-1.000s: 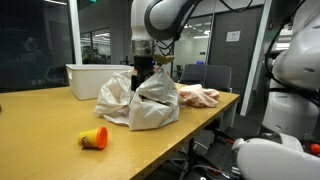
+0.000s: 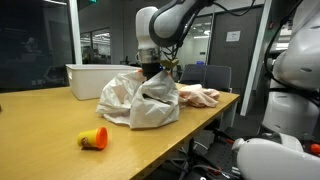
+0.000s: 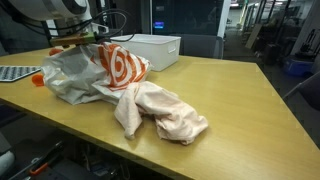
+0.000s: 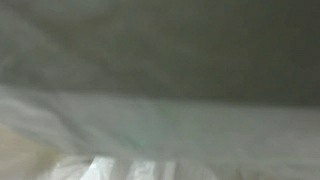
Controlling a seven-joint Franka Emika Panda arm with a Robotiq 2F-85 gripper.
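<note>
A crumpled white bag point(image 2: 152, 108) stands on the wooden table, its orange pattern showing on the bag's other side point(image 3: 122, 66) in exterior view 2. At its top edge is my gripper point(image 2: 152, 71), open, with its fingertips partly hidden by the bag's folds. Pale, blurred material fills most of the wrist view, so the fingers cannot be made out clearly there. A pale pink cloth point(image 3: 158, 110) lies bunched on the table beside the bag.
On its side near the table's edge lies a yellow-and-orange cup point(image 2: 92, 139). Behind the bag is a white box point(image 3: 150, 48). Much of the wooden table point(image 3: 235, 95) is bare. Chairs point(image 2: 205, 76) stand beyond it.
In exterior view 1, my gripper has shifted a little to the right along the bag's top. The bag's upper folds have changed slightly; the cup and pink cloth have stayed put.
</note>
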